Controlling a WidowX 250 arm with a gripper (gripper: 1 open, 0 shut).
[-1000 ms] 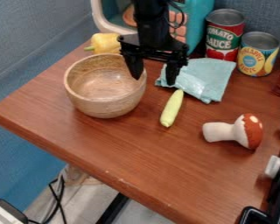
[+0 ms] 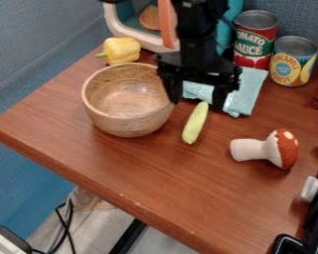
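Observation:
My black gripper (image 2: 195,91) hangs over the table just right of the wooden bowl (image 2: 126,99), fingers pointing down above a light blue cloth (image 2: 242,96) and the pale yellow toy corn (image 2: 195,123). The corn lies on the table below it. The bowl looks empty. Whether the fingers hold anything is unclear in this view.
A mushroom toy (image 2: 265,149) lies at the right. Cans (image 2: 253,45) stand at the back right, a toy kitchen piece (image 2: 124,20) at the back. A yellow object (image 2: 120,50) sits behind the bowl. The front of the wooden table (image 2: 148,179) is clear.
The gripper has shifted to the right, away from the bowl's rim and over the cloth. The objects on the table look unmoved, except the bowl, which has shifted slightly to the right.

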